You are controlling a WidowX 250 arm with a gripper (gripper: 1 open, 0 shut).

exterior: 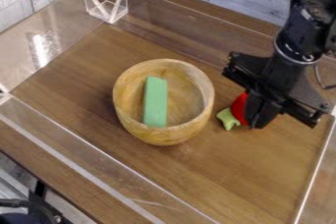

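My black gripper (260,110) is down at the right, over a red round object (239,107) with a green leafy top (226,119), which it largely hides. Its fingertips look close together; whether they touch the red object is unclear. Left of it stands a wooden bowl (129,113) with a long light-green block (155,101) lying inside.
The wooden table (85,149) has clear room left of and in front of the bowl. Clear plastic corner pieces (105,7) sit at the back left, and clear strips run along the edges.
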